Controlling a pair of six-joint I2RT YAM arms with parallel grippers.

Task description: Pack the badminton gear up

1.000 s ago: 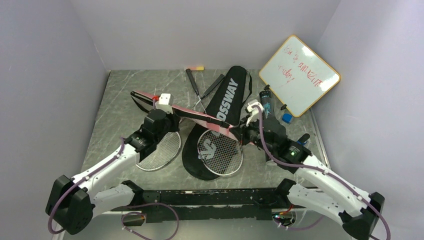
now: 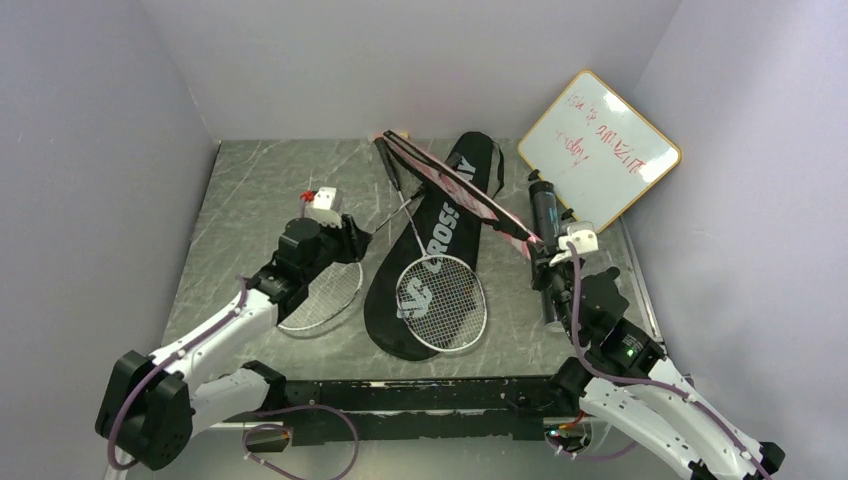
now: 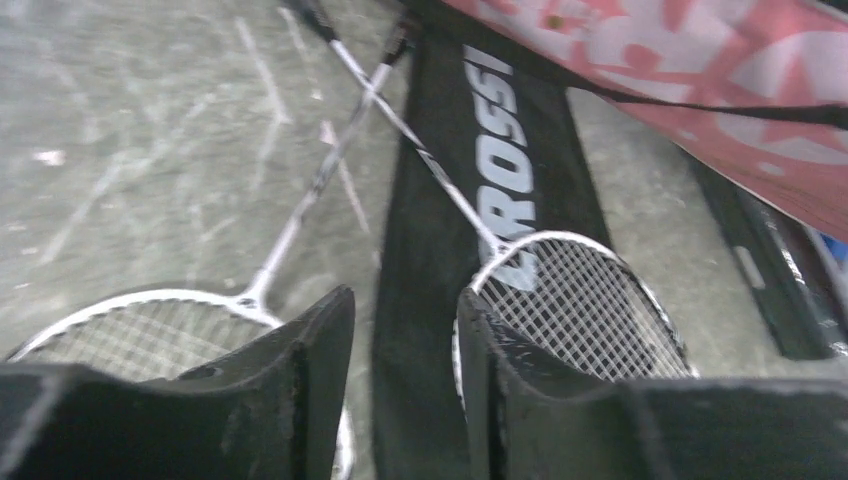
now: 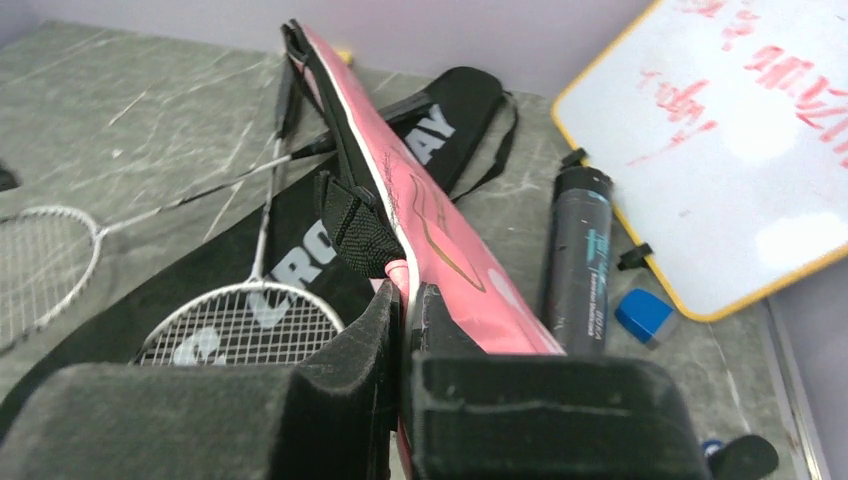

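My right gripper is shut on the edge of a pink and black bag (image 4: 445, 225), which stretches up and away from it toward the back wall. Beneath that lies a black racket bag (image 2: 465, 175) with white lettering. One racket (image 2: 441, 303) rests its head on the black bag. Another racket (image 3: 318, 185) lies to the left, its shaft crossing the first. Above the rackets hangs my left gripper, its fingers part open and nothing between its fingers. The dark shuttle tube (image 4: 578, 260) is right of the pink bag, lying on the table.
A whiteboard (image 2: 600, 150) with red writing leans at the back right. By it lie a blue block (image 4: 645, 316) and a black marker-like item (image 4: 742, 458). Bare table (image 2: 245, 190) shows at the back left.
The right arm has moved right, swinging the pink bag off the left side and over the black bag. My left gripper, at the pink bag a second ago, is now clear of it.
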